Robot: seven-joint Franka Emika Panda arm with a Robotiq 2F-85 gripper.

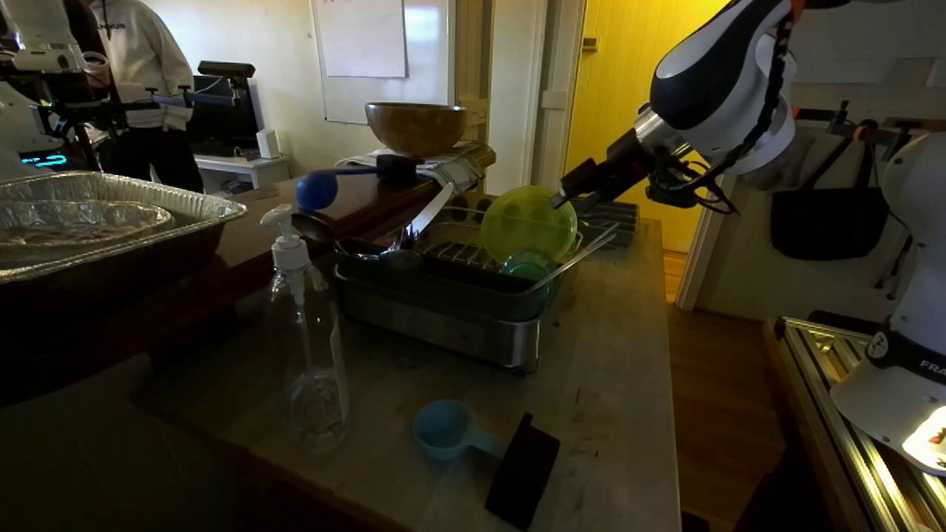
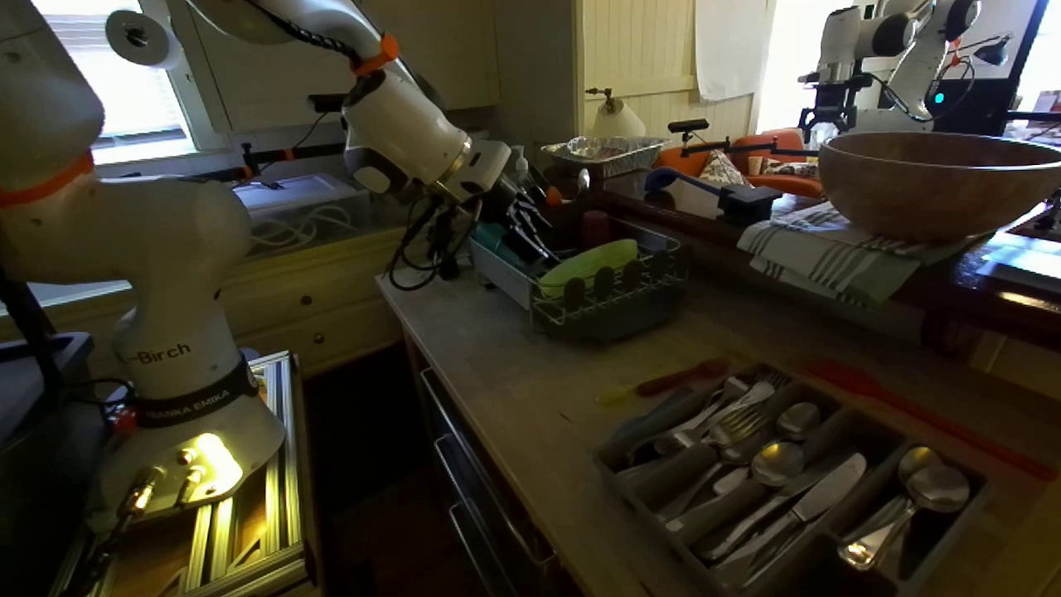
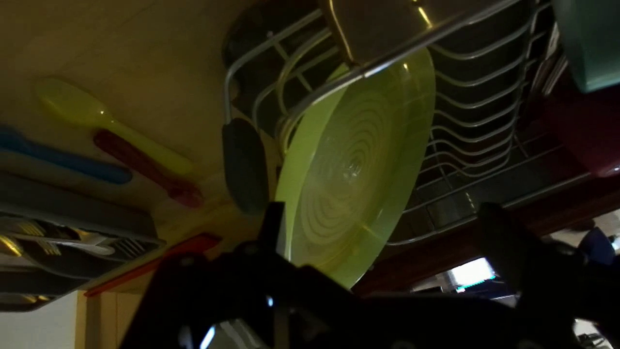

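Observation:
A yellow-green plate stands on edge in the dish rack; the wrist view shows its ringed inner face, with the plate tilted among the rack wires. My gripper hangs by the plate's upper right edge in exterior view 1. Its dark fingers are spread wide in the wrist view, with the plate's lower part appearing between them. Whether either finger touches the plate, I cannot tell. In exterior view 2 the arm reaches over the rack from the left, and the fingertips are hard to make out.
A teal cup and several utensils share the rack. Beyond it sits a cutlery tray, with a red utensil nearby. A pump bottle and a blue scoop occupy the near counter. A wooden bowl rests on the ledge.

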